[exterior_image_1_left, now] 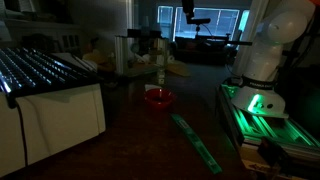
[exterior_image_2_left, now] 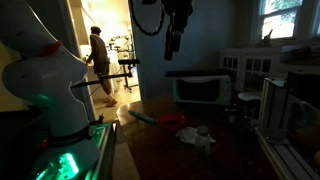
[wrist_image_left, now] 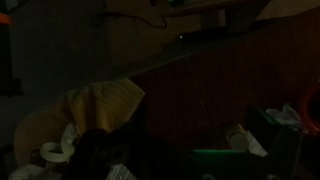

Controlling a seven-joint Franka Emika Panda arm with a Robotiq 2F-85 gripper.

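A red bowl (exterior_image_1_left: 158, 97) rests on the dark brown table, seen also in the second exterior view, where the bowl (exterior_image_2_left: 172, 120) is dim. Close to it stand a small bottle (exterior_image_2_left: 203, 138) and a crumpled white cloth or paper (exterior_image_2_left: 187, 135). A long flat green item (exterior_image_1_left: 197, 144) lies near the table's edge. High above the table hangs my gripper (exterior_image_2_left: 173, 42), clear of all these things. Its fingers are too dark to read, and no held object shows. In the very dark wrist view, the bowl (wrist_image_left: 313, 108) is cut off by the right edge.
A white box-shaped appliance (exterior_image_1_left: 62, 125) with a black rack on top takes up the table's left side. A person (exterior_image_2_left: 98, 65) is in the bright doorway behind.
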